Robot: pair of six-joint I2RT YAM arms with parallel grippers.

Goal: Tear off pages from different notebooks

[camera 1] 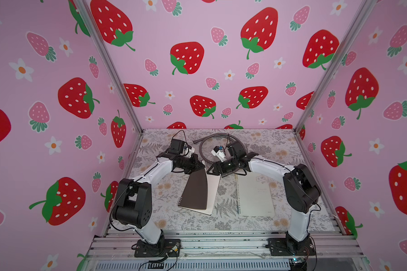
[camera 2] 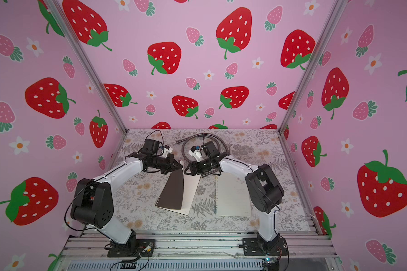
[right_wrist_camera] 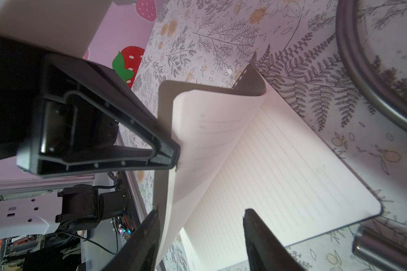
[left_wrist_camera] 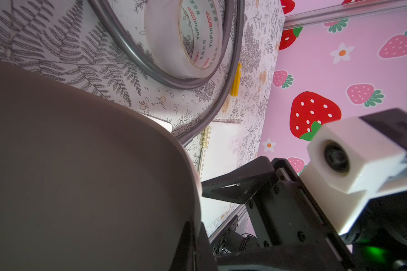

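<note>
A dark-covered spiral notebook lies left of centre, its cover and white pages lifted in a curl. My left gripper is shut on the curled edge at the notebook's top, as the left wrist view shows. My right gripper hovers just right of it over the exposed ruled page, its fingers apart with nothing clearly between them, near the curled white sheets. A second, pale spiral notebook lies to the right.
A grey coiled hose lies behind both grippers, with a tape roll inside it and a small yellow item. The table's left and back right are clear.
</note>
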